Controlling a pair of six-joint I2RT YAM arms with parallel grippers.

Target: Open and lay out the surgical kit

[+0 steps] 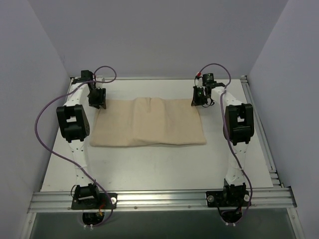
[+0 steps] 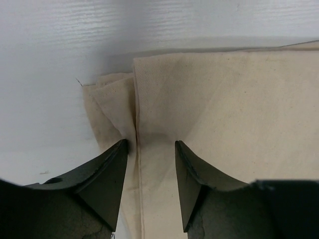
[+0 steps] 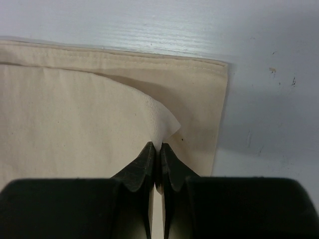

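A folded beige cloth [image 1: 114, 127], the wrapping of the kit, lies across the middle of the table. At its far right corner my right gripper is shut on the upper layer, which is pinched into a raised fold; the lower layer [image 3: 202, 87] stays flat beneath. Over the far left corner my left gripper stands open, its fingers [image 2: 112, 169] on either side of the upper layer's edge. A small turned-over flap [image 2: 117, 99] shows beside that edge. Whatever the cloth encloses is hidden.
White tabletop [image 1: 149, 169] is bare in front of the cloth, with a narrow clear strip behind it. Grey walls [image 1: 284, 84] close in the sides and back. A metal rail [image 1: 159, 196] runs along the front edge.
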